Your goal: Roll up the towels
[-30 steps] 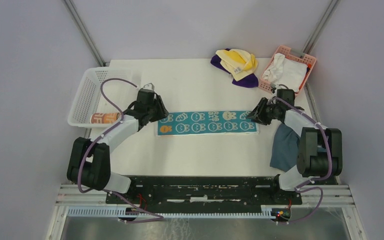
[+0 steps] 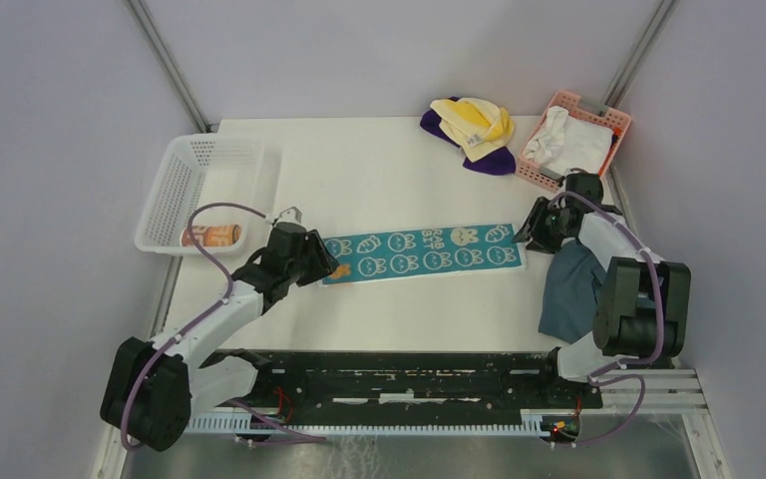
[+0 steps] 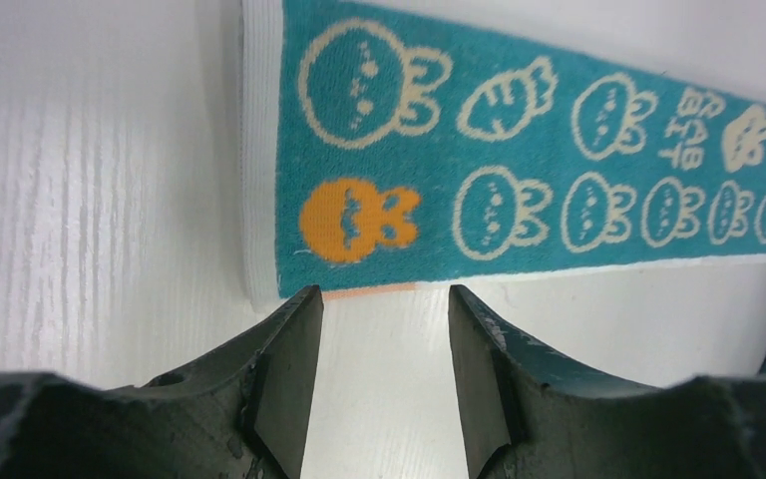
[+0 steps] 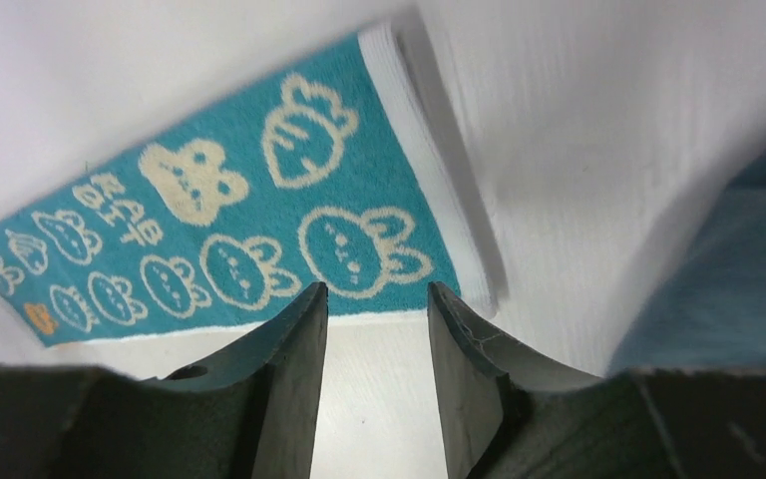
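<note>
A teal towel (image 2: 427, 252) with cream animal faces lies as a long flat strip across the middle of the table. Its left end carries an orange face, seen large in the left wrist view, where the towel (image 3: 429, 150) shows a pale hem. My left gripper is over the near corner of that end, fingers parted, nothing between them but the towel's edge and table below. At the right end, my right gripper stands open above the near edge of the towel (image 4: 329, 210), close to its corner.
A white basket (image 2: 172, 190) at the left holds an orange-and-white roll (image 2: 209, 236). A pink basket (image 2: 613, 120) with white cloth stands back right. Yellow and purple towels (image 2: 484, 130) lie at the back; a dark blue cloth (image 2: 569, 294) lies at the right.
The towel has shifted slightly right and nearer. My left gripper came nearer along its left end; the right one moved out to the right.
</note>
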